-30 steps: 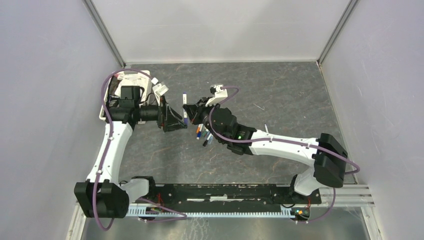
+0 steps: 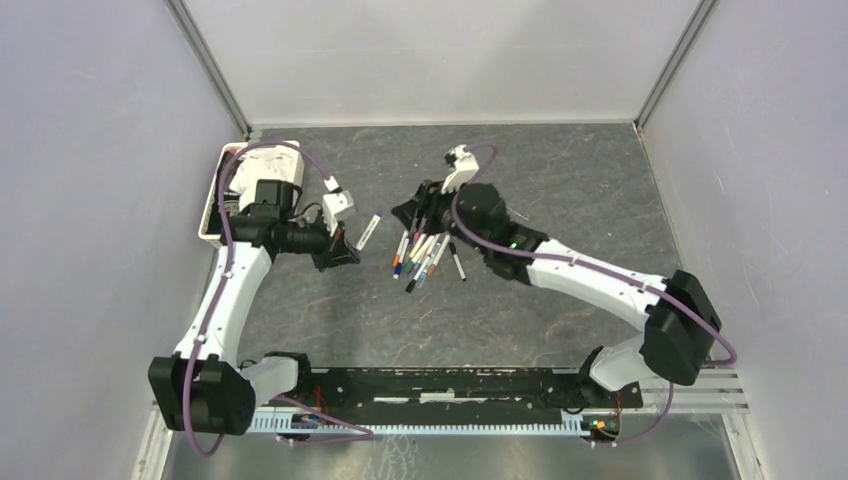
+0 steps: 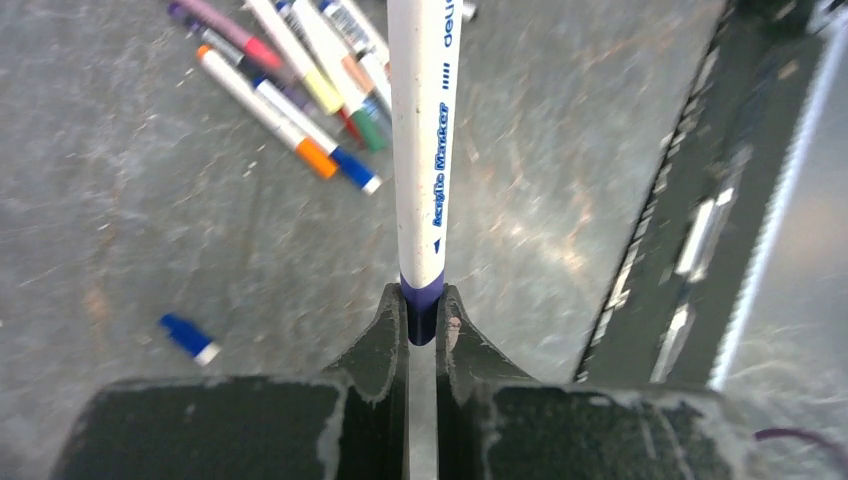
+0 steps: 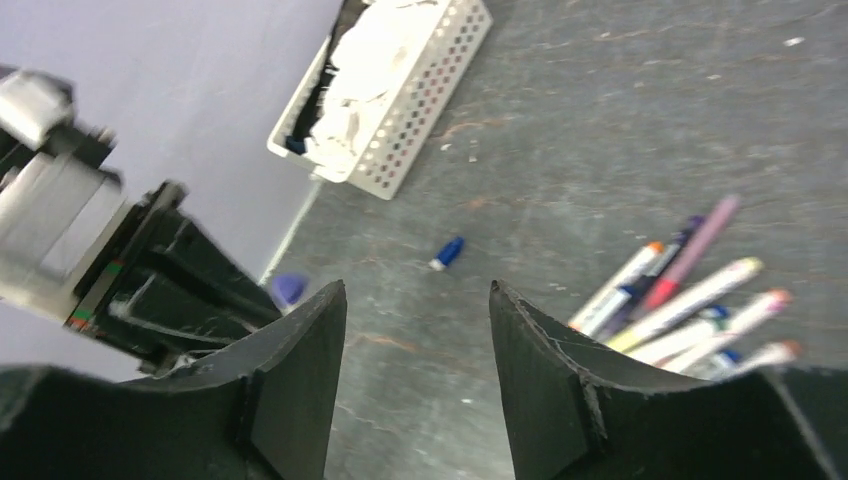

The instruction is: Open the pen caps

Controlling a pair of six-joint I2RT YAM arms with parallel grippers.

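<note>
A white acrylic marker (image 3: 420,150) with purple-blue ends points up and away in the left wrist view. My left gripper is shut on its dark purple near end. From above, the marker (image 2: 369,231) sticks out of the left gripper (image 2: 352,254) at a slant towards the back. My right gripper stands open to the marker's right, with nothing between its fingers. Several markers (image 2: 427,257) lie in a bunch on the table, partly hidden under the right arm. A loose blue cap (image 3: 188,338) lies on the table apart from them.
A white perforated basket (image 4: 385,165) with white cloth and dark items stands at the back left. A dark-capped pen (image 2: 457,262) lies just right of the bunch. Open table spreads at the back right and along the front.
My right gripper has let go of the marker, opened and moved right and away. The left gripper keeps the marker, which now leans further to the right at its far end.
</note>
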